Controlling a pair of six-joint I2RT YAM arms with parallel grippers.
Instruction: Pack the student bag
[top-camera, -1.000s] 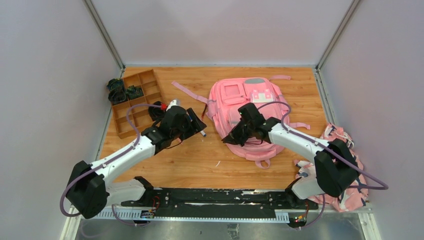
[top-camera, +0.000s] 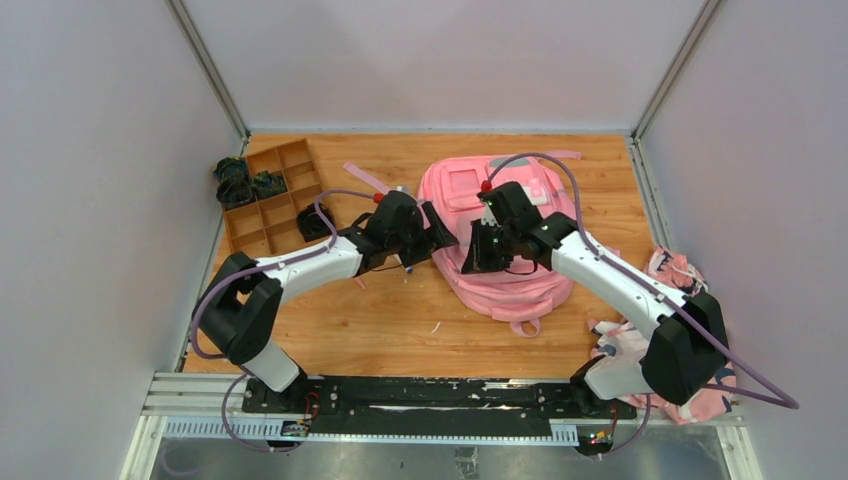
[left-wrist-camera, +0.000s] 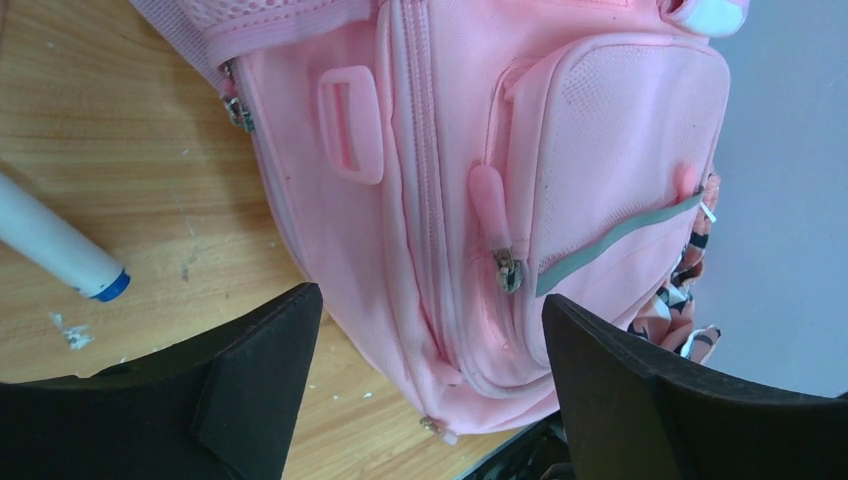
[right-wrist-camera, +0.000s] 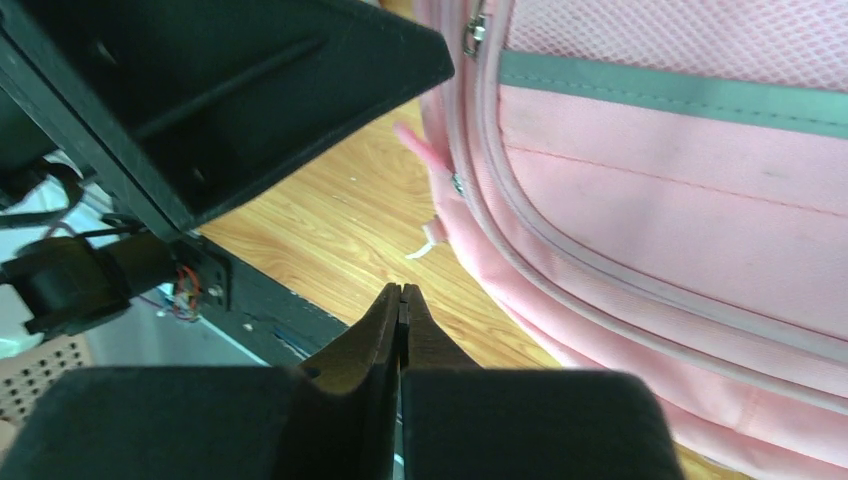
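The pink backpack (top-camera: 520, 300) lies flat on the wooden table, with its front pocket and zippers facing up. In the left wrist view, its side shows a zipper puller (left-wrist-camera: 488, 205) and a pink plastic loop (left-wrist-camera: 352, 125). My left gripper (top-camera: 446, 226) stands open over the bag's left edge, its fingers (left-wrist-camera: 250, 375) wide apart with only bag fabric and table seen beyond. Close by, over the lower part of the bag, my right gripper is shut, and nothing shows between its fingertips. A zipper with a pink puller (right-wrist-camera: 425, 148) runs along the bag's edge there.
A white marker with a blue end (left-wrist-camera: 60, 240) lies left of the bag. Farther left sits a wooden compartment tray (top-camera: 278, 215) holding dark items. Patterned cloth (top-camera: 690, 400) is heaped at the right front. Table front left is free.
My left gripper has moved right, from bare table to the bag's left edge. The right gripper has swung slightly right and farther back over the bag. The bag looks unmoved.
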